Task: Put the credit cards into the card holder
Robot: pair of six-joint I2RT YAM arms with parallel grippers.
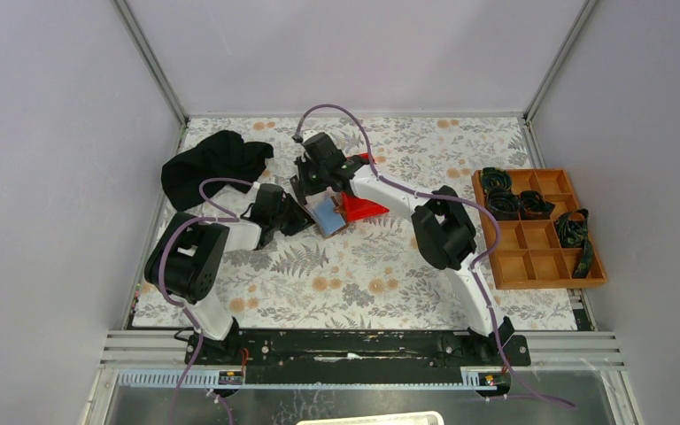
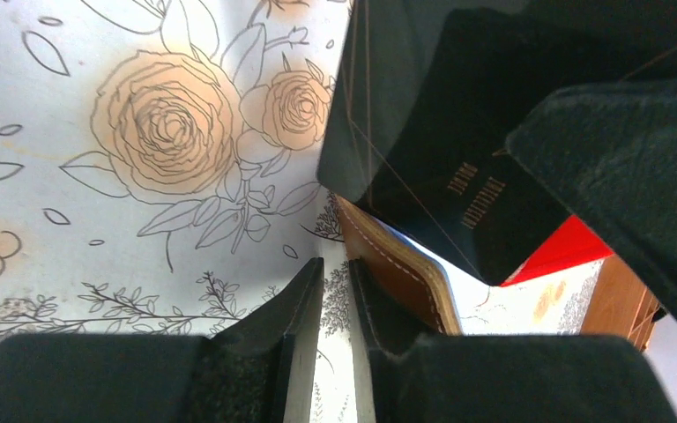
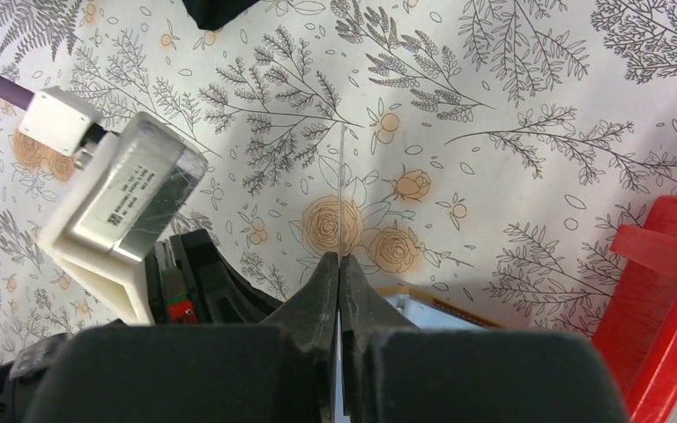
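Observation:
The card holder point(image 1: 330, 217), brown with a pale blue face, stands tilted at my left gripper, its brown edge point(image 2: 398, 269) against the right-hand finger. That gripper is part open, with a narrow gap between the fingertips. Above the holder, my right gripper is shut on a card seen edge-on as a thin line point(image 3: 342, 194). In the left wrist view this dark card point(image 2: 432, 150) hangs over the holder, under a dark finger.
A red tray point(image 1: 363, 206) lies right of the holder. A black cloth point(image 1: 212, 166) is at back left. A wooden compartment tray point(image 1: 540, 266) with dark coiled items is at right. The front middle is clear.

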